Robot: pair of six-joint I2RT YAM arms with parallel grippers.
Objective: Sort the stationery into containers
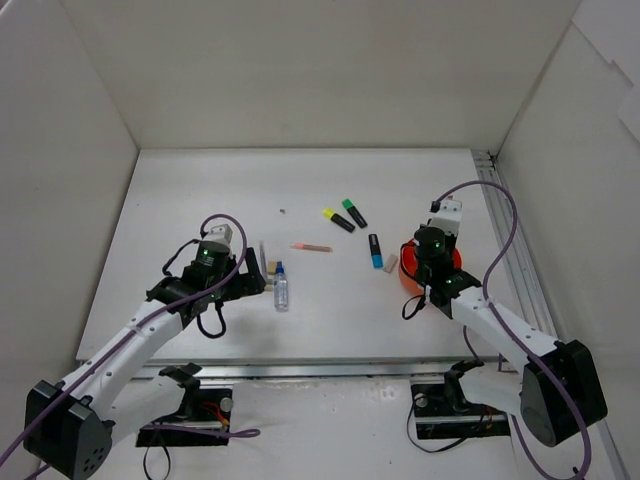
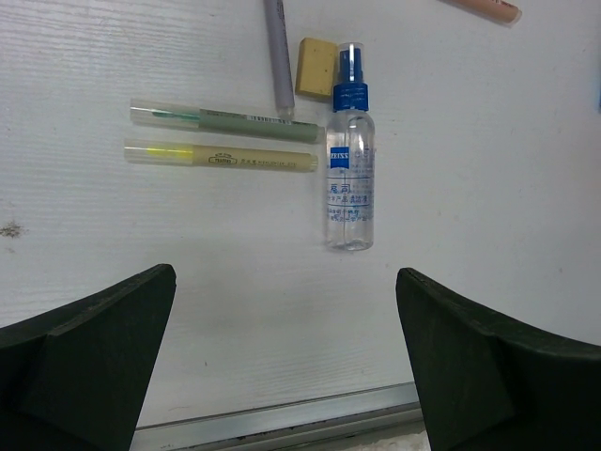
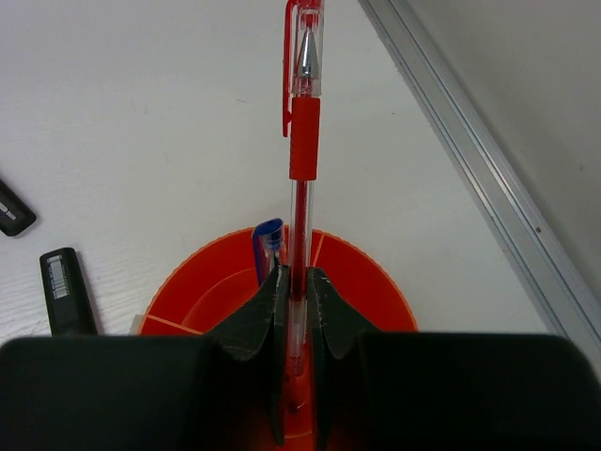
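Observation:
My right gripper is shut on a red gel pen [image 3: 303, 136], held upright over the orange divided holder [image 3: 197, 282], where a blue-capped pen [image 3: 269, 240] stands. My left gripper is open above the table's near left, empty, with a spray bottle [image 2: 349, 197], green marker [image 2: 244, 124], yellow marker [image 2: 244, 160], purple marker [image 2: 279, 56] and yellow eraser [image 2: 315, 68] beyond its fingers.
Highlighters [image 1: 338, 219] lie at the back middle, with a blue one [image 1: 375, 251] left of the holder beside a pale eraser [image 1: 390, 263]. An orange marker [image 1: 312, 247] lies mid-table. The back left is mostly clear.

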